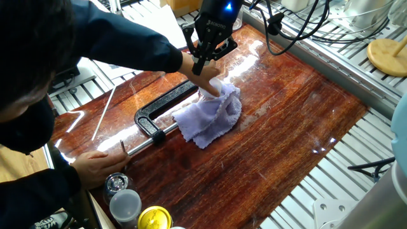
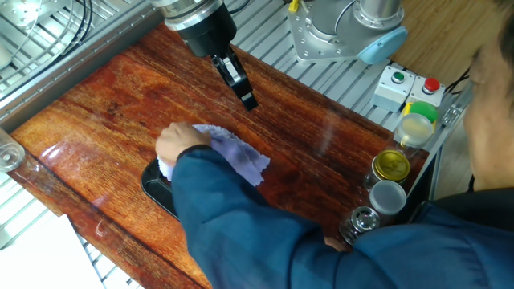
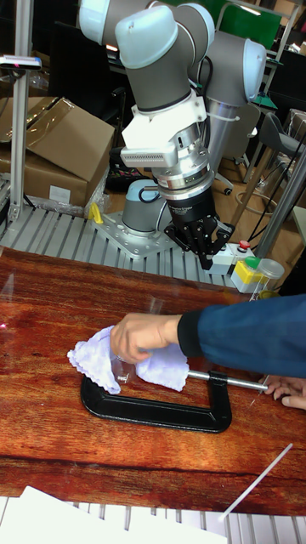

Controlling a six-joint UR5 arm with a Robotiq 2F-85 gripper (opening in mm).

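My gripper (image 1: pixel 200 66) hangs above the table, its fingertips together in one narrow tip, and nothing shows between them. In exterior view 2 the gripper (image 2: pixel 250 103) is above bare wood, apart from the cloth. A pale purple cloth (image 1: pixel 205 122) lies crumpled over part of a black C-clamp (image 1: pixel 145 121). A person's left hand (image 3: pixel 144 336) is on the cloth, while the right hand (image 1: pixel 98 168) is by the end of the clamp's metal screw (image 3: pixel 242 382). The person's arm hides much of the clamp in exterior view 2.
Several jars stand at the table's edge near the person, among them a gold-lidded jar (image 2: pixel 392 166) and a white-lidded one (image 2: pixel 387 197). The person's arm (image 3: pixel 245 331) reaches across the table. Bare wood (image 1: pixel 299 127) lies open on the cloth's other side.
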